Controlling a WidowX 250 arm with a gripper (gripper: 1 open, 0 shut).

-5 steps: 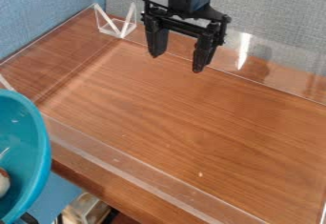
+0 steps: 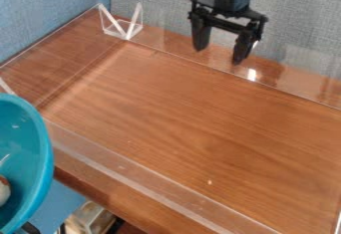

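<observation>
My black gripper hangs at the back of the wooden table, near the top centre of the view by the grey back wall. Its two fingers stand wide open, with nothing visible between them. A clear plastic piece with white edges stands at the back left corner of the table, left of the gripper and apart from it.
A turquoise bowl at the lower left, partly out of view, holds a small pale round item. A clear strip runs along the table's edges. The middle of the table is bare. Some small objects sit below the near left edge.
My gripper has moved away toward the back wall, appearing smaller and higher, and slightly to the right. It stays open. The other things are unchanged.
</observation>
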